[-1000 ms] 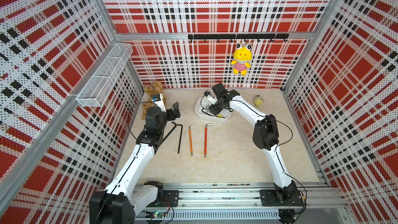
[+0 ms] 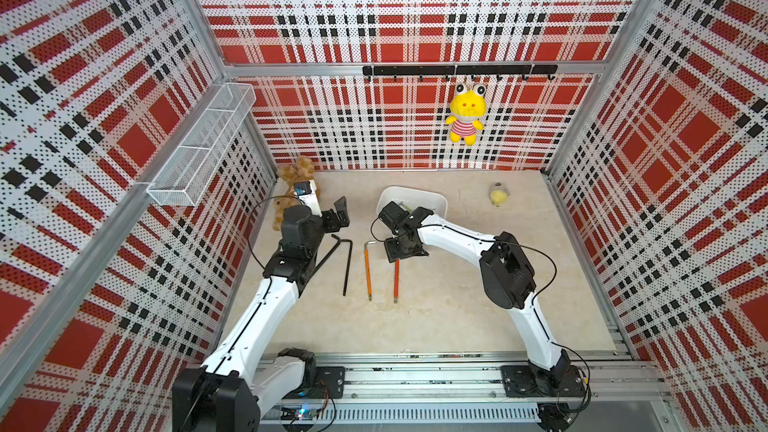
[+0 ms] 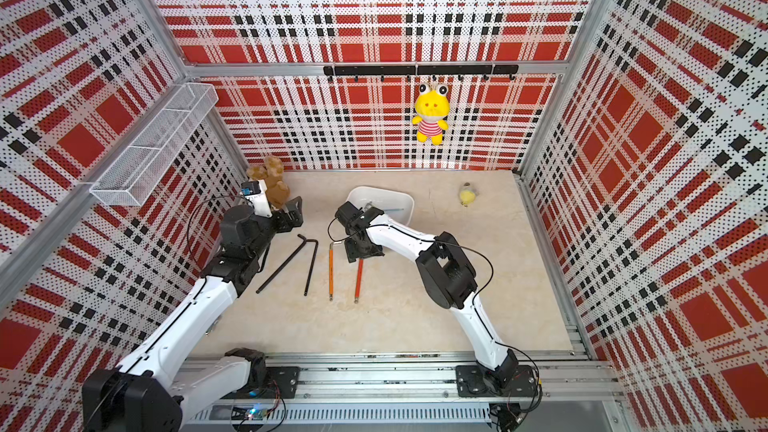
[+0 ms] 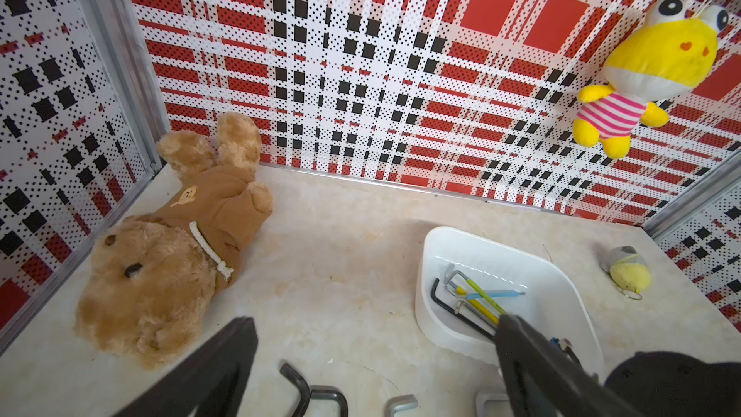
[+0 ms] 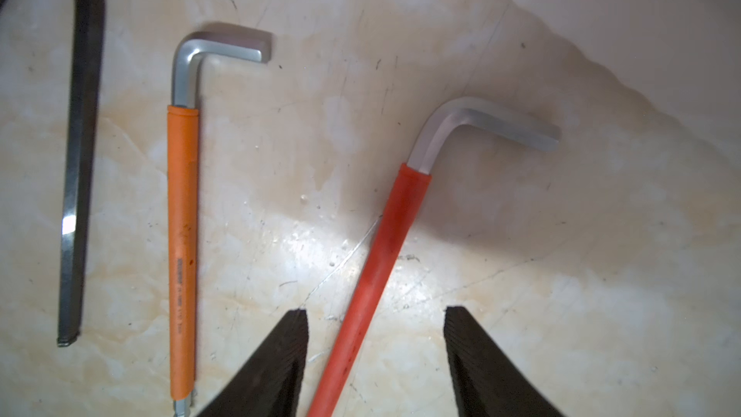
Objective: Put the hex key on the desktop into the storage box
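Note:
A red-handled hex key (image 5: 373, 278) lies on the desktop under my right gripper, whose fingertips stand apart above it on either side of the shaft. An orange hex key (image 5: 182, 247) lies to its left, with two black hex keys (image 3: 310, 268) further left. The white storage box (image 4: 509, 262) holds several hex keys and sits behind the right gripper, partly hidden by it in the top views. My left gripper is held raised over the left side, open and empty.
A brown bear (image 4: 170, 262) lies at the back left. A small yellow toy (image 4: 629, 270) sits at the back right. A yellow frog (image 2: 466, 116) hangs on the back wall, and a wire basket (image 2: 200, 148) on the left wall. The front and right of the desktop are mostly clear.
My right gripper has moved from over the storage box forward and left, over the red hex key. The left arm has stayed still.

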